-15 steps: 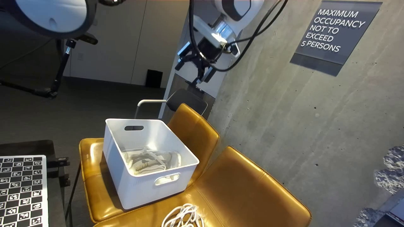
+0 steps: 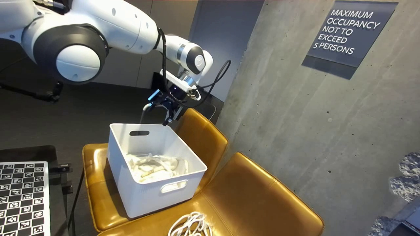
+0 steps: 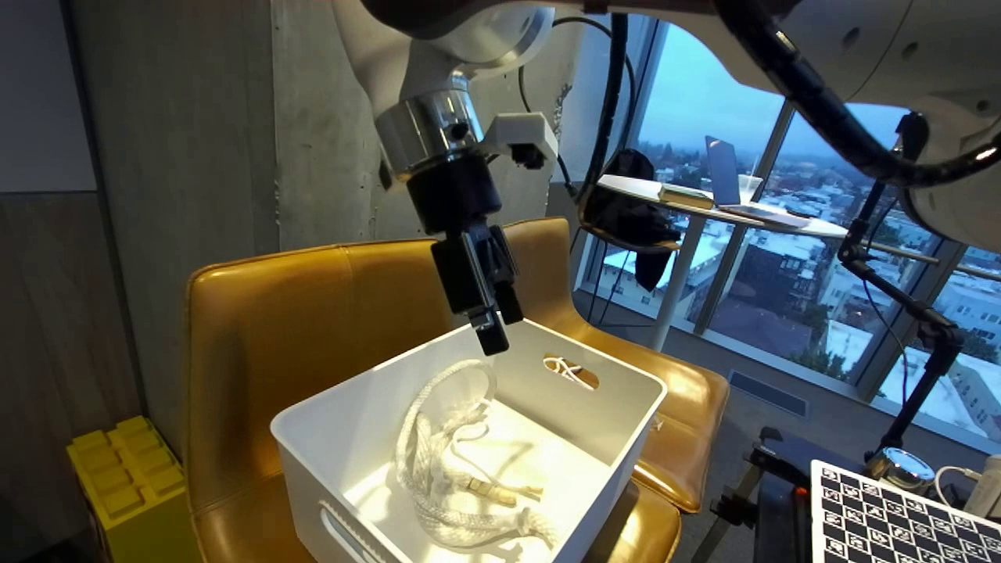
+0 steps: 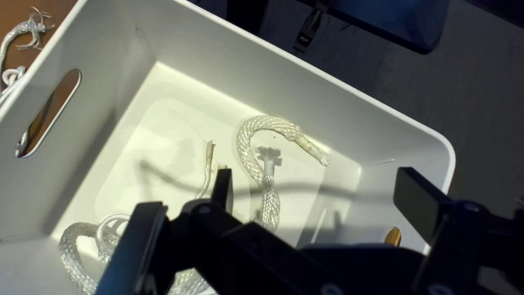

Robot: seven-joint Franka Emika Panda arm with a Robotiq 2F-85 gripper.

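White braided rope pieces (image 4: pixel 269 199) lie loose on the floor of a white plastic bin (image 3: pixel 324 488). One of them (image 4: pixel 263 123) curls into a hook near the bin's wall, its end wrapped in tape. In exterior view 2, a thick looped rope (image 3: pixel 419 469) rests toward the left side, partly leaning up the wall. My gripper (image 2: pixel 161 111) is above the bin's back end, tilted downward and open. Between its fingers there is nothing; the ropes are below and apart from it. In the wrist view the gripper's body hides part of the ropes.
The bin stands on tan leather chairs (image 2: pixel 260 188), whose backrests rise beside it. A white cord bundle (image 2: pixel 191 224) lies on the chair seat outside the bin. A checkered board (image 2: pixel 23 196) is off to one side, and a concrete wall (image 2: pixel 315 129) stands behind the chairs.
My arm has come down and across to the left in exterior view 1, bringing the gripper from high by the wall to just above the bin. The bin and ropes look unmoved.
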